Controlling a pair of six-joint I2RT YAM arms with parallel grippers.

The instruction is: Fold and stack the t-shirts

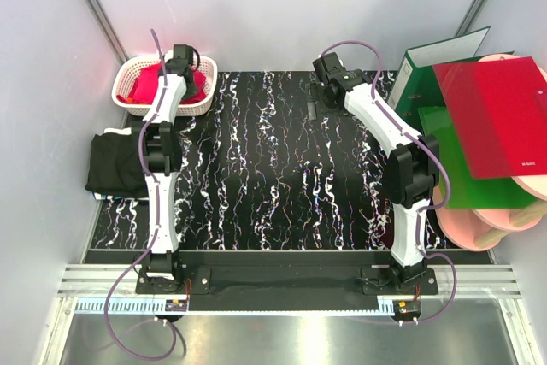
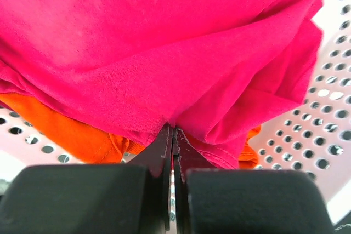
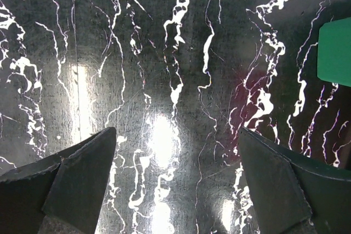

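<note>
A pinkish-red shirt [image 2: 164,53] lies heaped in the white basket [image 1: 212,91] at the back left, with orange cloth [image 2: 60,130] showing from under its edge. My left gripper is shut, its tips against the red fabric near that edge. Folds run towards the tips, but I cannot tell whether any cloth is pinched between them. At the left of the table lies a folded black shirt [image 1: 115,164], with a little white showing at its edges. Over bare table at the back right, my right gripper stands open and empty.
The middle of the black, white-veined table [image 1: 265,168] is clear. On the right stand a green binder [image 1: 414,83], a red panel [image 1: 496,117], a green sheet [image 1: 466,177] and a pinkish tiered stand [image 1: 466,226], close to the right arm.
</note>
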